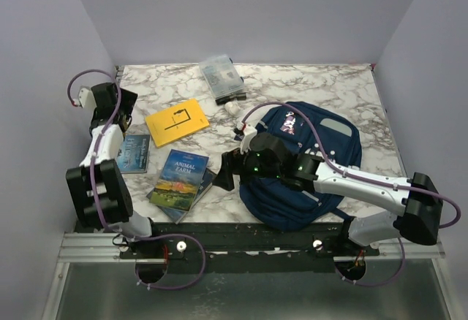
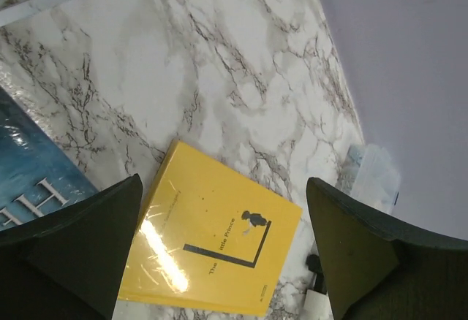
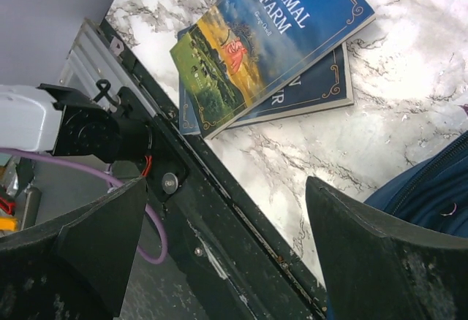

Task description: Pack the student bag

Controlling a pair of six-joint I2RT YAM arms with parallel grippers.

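Observation:
My left gripper (image 1: 123,104) hangs over the table's left side, behind the teal book (image 1: 134,155). In the left wrist view its fingers (image 2: 80,247) are spread, and the yellow Little Prince book (image 2: 212,236) lies below, untouched. Animal Farm (image 1: 180,180) rests aslant across a dark blue book (image 3: 322,86), leaving only part of that lower cover showing. Beside these two, my right gripper is open and empty above the front edge. The navy bag (image 1: 333,152) lies flat at the right, partly hidden by my right arm.
At the back lie a clear case (image 1: 221,77), a black cylindrical item (image 1: 231,98) and a small white object (image 1: 232,107). Bare marble extends across the back right. Grey walls bound the left and right sides.

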